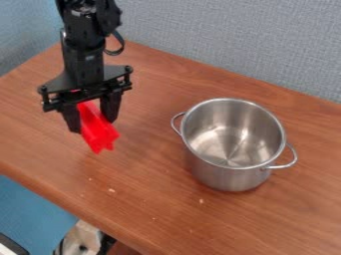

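Note:
My black gripper hangs over the left part of the wooden table, shut on a red object that points down toward the tabletop. Whether the red object touches the wood is hard to tell. To the right stands a steel pot with two side handles, empty inside.
The wooden table is clear around the pot and gripper apart from small light specks near the front. Grey walls border it at the back and left. The table's front-left edge drops to a blue area.

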